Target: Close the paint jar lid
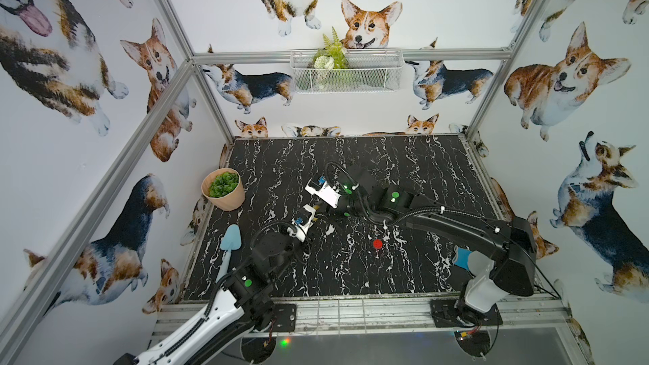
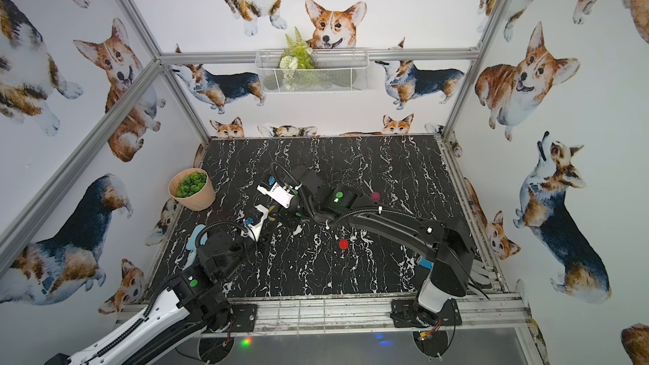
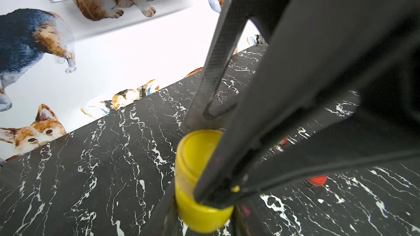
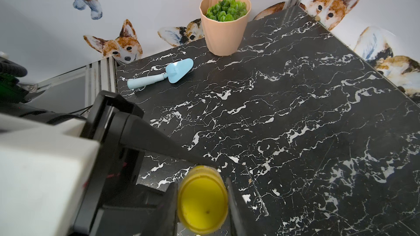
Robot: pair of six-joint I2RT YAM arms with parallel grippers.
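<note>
A yellow paint jar (image 3: 199, 212) stands upright between my two grippers at mid table, small and mostly hidden in the top views. In the left wrist view my left gripper is shut on it low down, with black parts of the right gripper over its upper side. In the right wrist view my right gripper is shut on the yellow jar, whose round top fills the space between the fingers. I cannot tell whether that top is lidded. A red paint jar stands on the table to the right of the grippers.
A potted plant (image 1: 223, 192) and a light-blue trowel (image 4: 179, 70) are at the left. A blue object (image 1: 461, 258) is beside the right arm's base. A wire basket (image 1: 346, 77) hangs on the back wall. The back of the marble table (image 1: 405, 155) is clear.
</note>
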